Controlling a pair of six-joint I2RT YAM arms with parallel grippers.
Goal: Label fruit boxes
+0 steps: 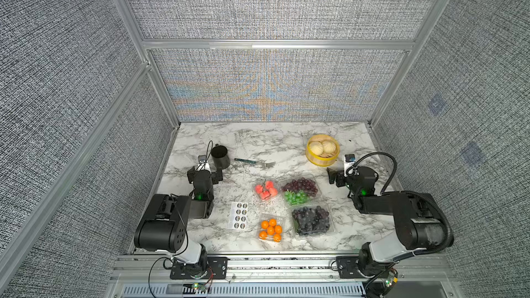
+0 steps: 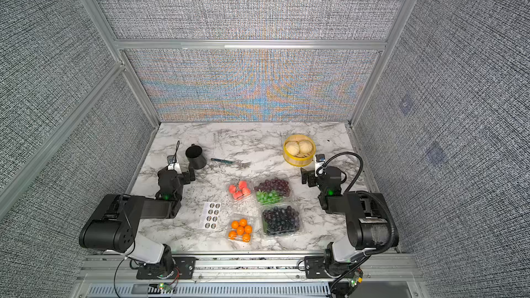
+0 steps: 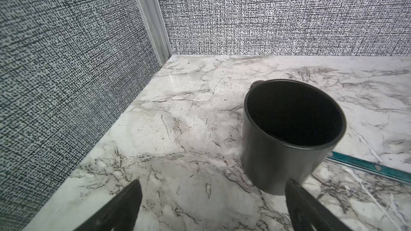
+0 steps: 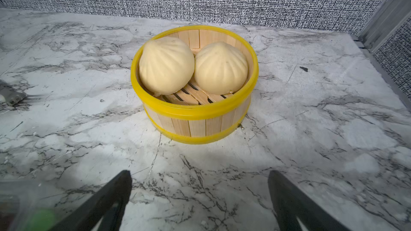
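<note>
A white sheet of round labels (image 1: 239,215) lies flat on the left part of the table, beside a clear box of orange fruit (image 1: 270,230). Behind that is a small box of pinkish-red fruit (image 1: 266,190). To its right sits a box with red and green grapes (image 1: 299,190), and in front of this a box of dark grapes (image 1: 310,220). Left of the boxes, my left gripper is open and empty, just in front of the mug. Right of them, my right gripper also stands open, its fingers (image 4: 107,201) apart over bare table.
A black mug (image 3: 291,141) stands upright at the back left, with a green-handled fork (image 1: 254,161) to its right. The yellow-rimmed steamer (image 4: 197,111) holding two buns is at the back right. Bare table stretches along the back between mug and steamer.
</note>
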